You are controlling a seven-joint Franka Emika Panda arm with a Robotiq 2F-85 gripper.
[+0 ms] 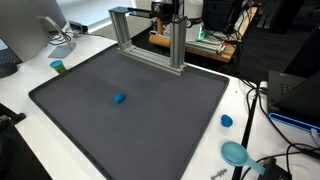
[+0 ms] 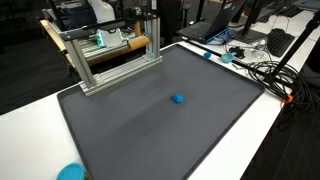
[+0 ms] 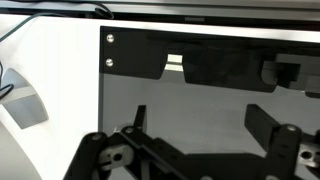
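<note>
With its black fingers spread wide, my gripper stands open in the wrist view and has nothing between them. Below it I see part of the dark grey board and a black bracket [image 3: 215, 62]. A small blue object [image 1: 119, 98] lies on the dark grey board [image 1: 150, 130]; in exterior view 2 the same kind of blue piece [image 2: 177, 98] shows on the board. The gripper's fingers cannot be made out in either exterior view, and the wrist view shows no blue piece.
A metal frame [image 1: 150, 58] stands at the board's far edge. Off the board are a blue round piece [image 1: 227, 121], a turquoise ladle-like item [image 1: 238, 155] and a blue-topped green cup [image 1: 58, 66]. Black cables lie on the right. Most of the board is bare.
</note>
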